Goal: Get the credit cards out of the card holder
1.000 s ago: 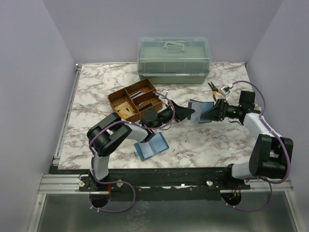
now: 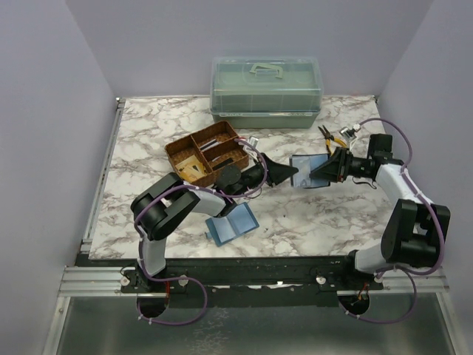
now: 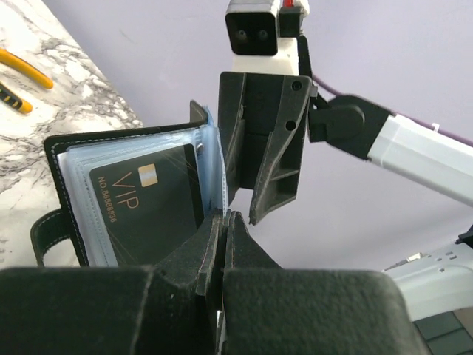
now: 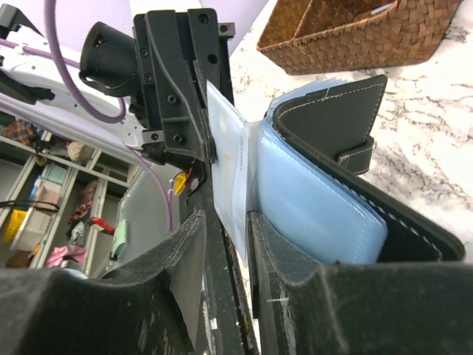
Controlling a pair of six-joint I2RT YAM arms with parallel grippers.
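Note:
The black card holder [image 2: 310, 171] with blue clear sleeves [image 4: 319, 204] hangs between both grippers above the table. In the left wrist view a dark VIP card [image 3: 144, 207] shows in a sleeve. My left gripper is shut at the edge of the sleeves, gripping the thin edge [image 4: 230, 170]. My right gripper is part open at the holder, its fingers either side of a pale sleeve edge; whether it grips is unclear.
A woven divided basket [image 2: 179, 146] stands at the back left, a green lidded box [image 2: 266, 89] at the back. Pliers [image 2: 326, 139] lie behind the holder. A blue open item [image 2: 235, 223] lies at the front left.
My right gripper and arm have shifted slightly to the right, and the holder's face appears a little wider. The left arm has stayed nearly still.

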